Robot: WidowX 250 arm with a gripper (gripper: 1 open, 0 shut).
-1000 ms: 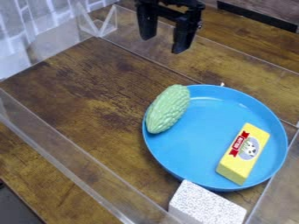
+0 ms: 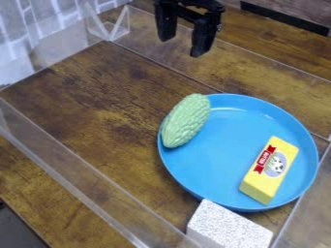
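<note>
My black gripper (image 2: 184, 39) hangs at the top middle of the camera view, above the wooden table and clear of the objects. Its two fingers point down and stand apart, open, with nothing seen between them. Below it, a blue plate (image 2: 226, 165) holds a green bumpy vegetable (image 2: 185, 120) on its left side and a yellow box (image 2: 269, 172) with a red label on its right side.
A white speckled block (image 2: 227, 229) lies in front of the plate at the bottom edge. Clear plastic walls border the wooden surface (image 2: 77, 107), whose left part is bare.
The gripper has shifted slightly over the last second. The plate and the things on it have not moved.
</note>
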